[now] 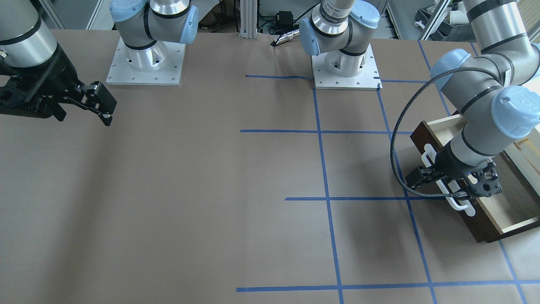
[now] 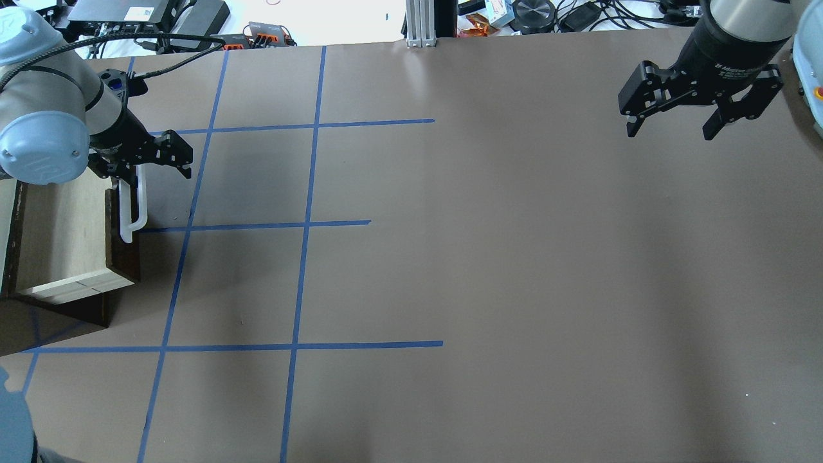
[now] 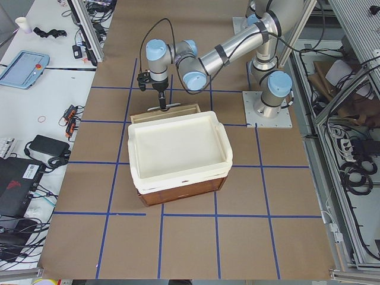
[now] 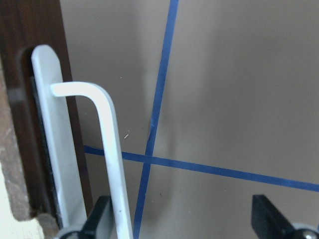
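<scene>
A wooden drawer [image 1: 481,223] with a long white handle [image 1: 469,207] sticks out at the right of the front view, and at the left of the top view [image 2: 62,231]. My gripper [image 2: 157,171] is at that handle, angled down over the drawer front. In the left wrist view my gripper has its fingers wide apart, one touching or very near the handle bar [image 4: 112,139], the other over bare floor. The left view shows a white tray [image 3: 178,148] on top of the wooden box [image 3: 178,193].
Another arm's black gripper [image 1: 91,101] hangs at the far left of the front view. The bases of these two arms [image 1: 147,76] stand at the back. The taped table [image 2: 501,270] is clear in the middle.
</scene>
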